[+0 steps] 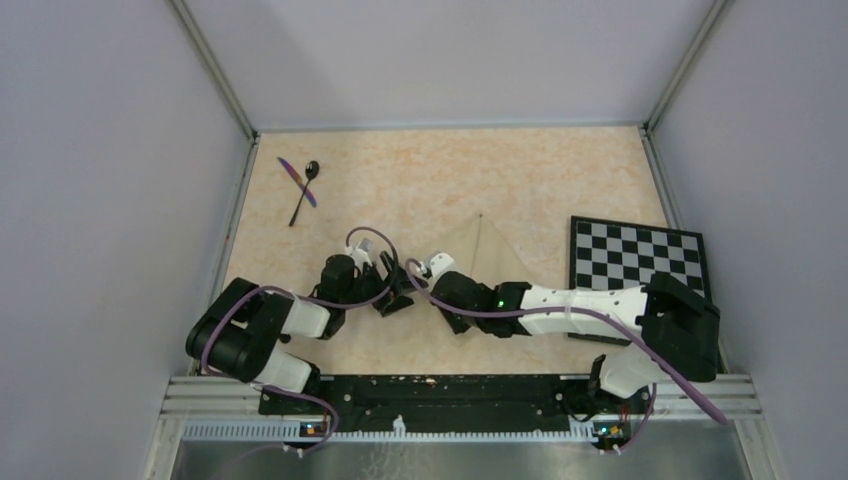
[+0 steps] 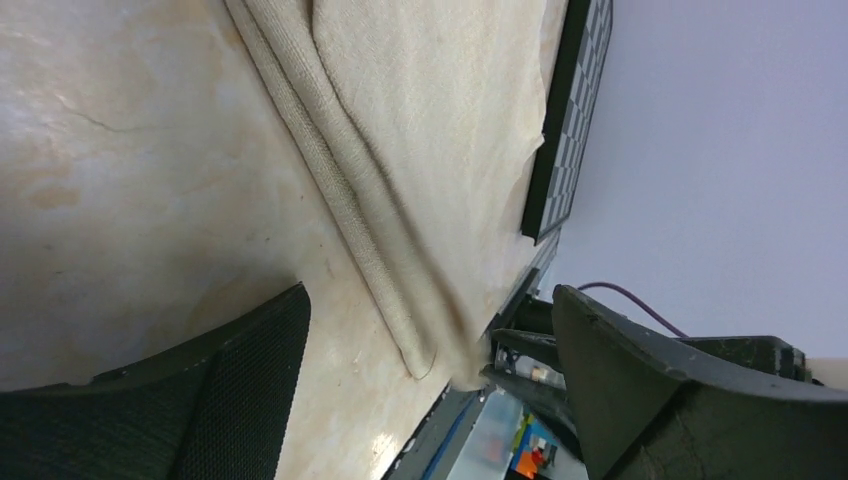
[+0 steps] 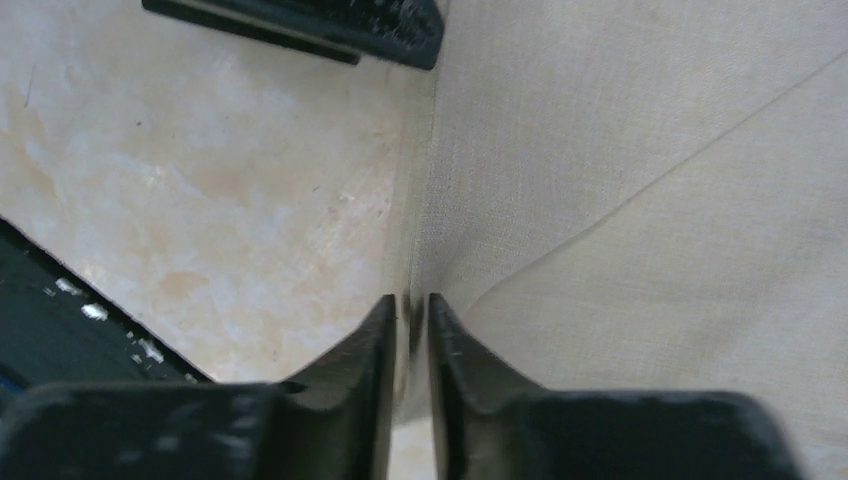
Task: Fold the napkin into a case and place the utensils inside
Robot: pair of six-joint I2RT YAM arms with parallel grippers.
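The beige napkin (image 1: 482,248) lies right of the table's middle, folded, with a seam running up to its far corner. In the left wrist view, its layered long edge (image 2: 340,170) runs between my open left gripper's (image 2: 432,290) fingers without being held. My right gripper is at the napkin's near corner, its fingers parted by a narrow gap with the napkin edge there; that corner looks blurred in the left wrist view. A dark spoon (image 1: 311,172) and a purple-toned knife (image 1: 290,170) lie crossed at the far left.
A checkered board (image 1: 636,255) occupies the right side, partly under my right arm. The far middle of the table (image 1: 420,170) is bare. Both arms come close together near the napkin's left edge.
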